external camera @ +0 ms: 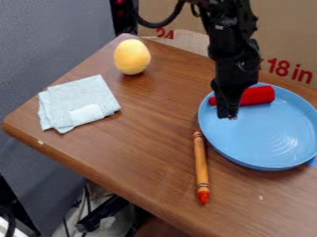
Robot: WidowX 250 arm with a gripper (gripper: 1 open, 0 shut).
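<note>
The black gripper (227,104) reaches down over the left back part of a blue plate (260,139). A red cylindrical object (258,95) lies at the back of the plate, partly behind the gripper, whose fingers touch or overlap it; whether they are shut on it is unclear. An orange crayon (201,168) with a red tip lies on the table left of the plate.
A yellow rounded object (132,56) sits at the back left of the wooden table (148,120). A folded light cloth (77,104) lies near the left edge. A cardboard box (279,42) stands behind. The middle of the table is clear.
</note>
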